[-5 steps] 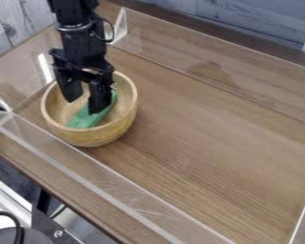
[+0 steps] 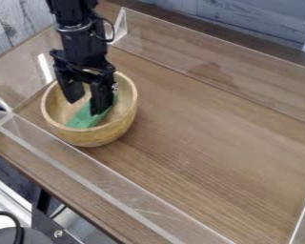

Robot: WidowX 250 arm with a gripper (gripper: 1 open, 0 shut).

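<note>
A round light wooden bowl (image 2: 98,131) sits on the left part of the wooden table. Inside it lies a green object (image 2: 88,117), partly hidden by the arm. My black gripper (image 2: 87,95) reaches down over the bowl, its fingers above the green object and open. Whether they touch the object cannot be told.
The wooden table (image 2: 206,152) is clear to the right and front of the bowl. Clear plastic edging runs along the left and near edges. Black cables lie at the lower left.
The arm and gripper have barely moved over the bowl. The bowl shows little change.
</note>
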